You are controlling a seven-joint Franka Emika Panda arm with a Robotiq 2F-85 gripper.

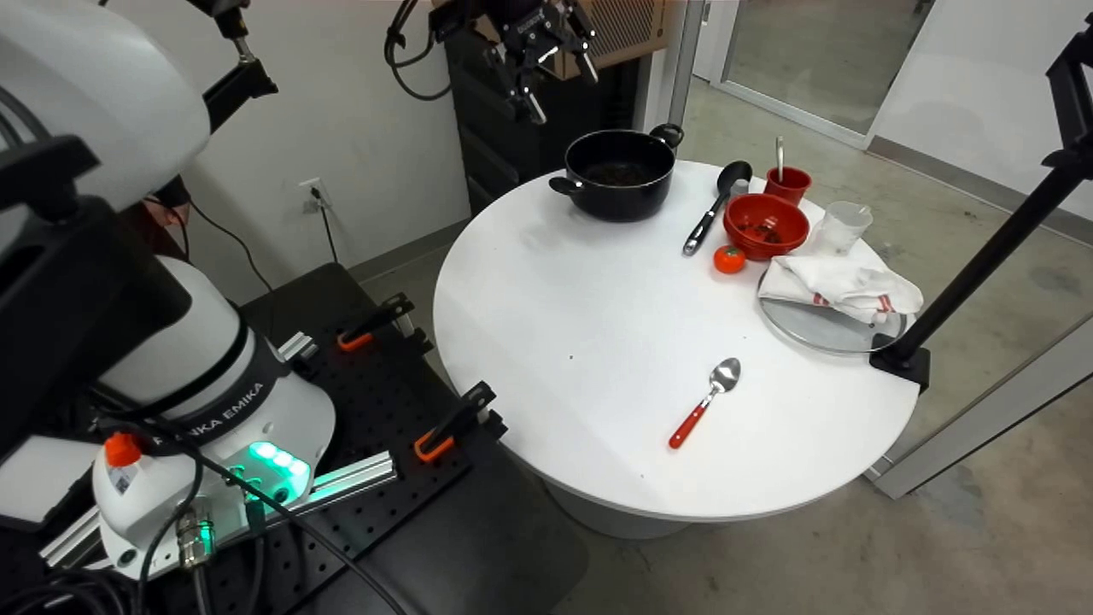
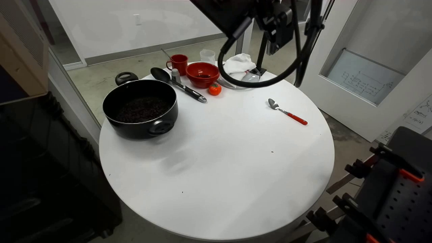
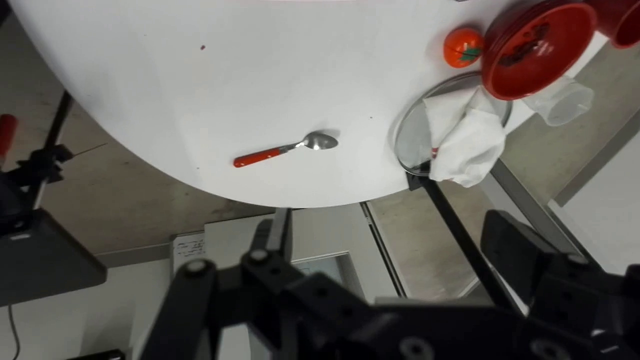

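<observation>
High over the far side of the table, close to the black pot, my gripper stands open with nothing between its fingers. In the wrist view the gripper shows its two dark fingers wide apart. A metal spoon with a red handle lies alone on the white table. Dark contents cover the bottom of the pot. A red bowl with dark bits inside sits beside a tomato. Left of them rests a black ladle.
A white cloth lies on a clear lid or plate near the table edge. Behind it stand a translucent cup and a red mug holding a utensil. A black pole is clamped there. The table's middle is clear.
</observation>
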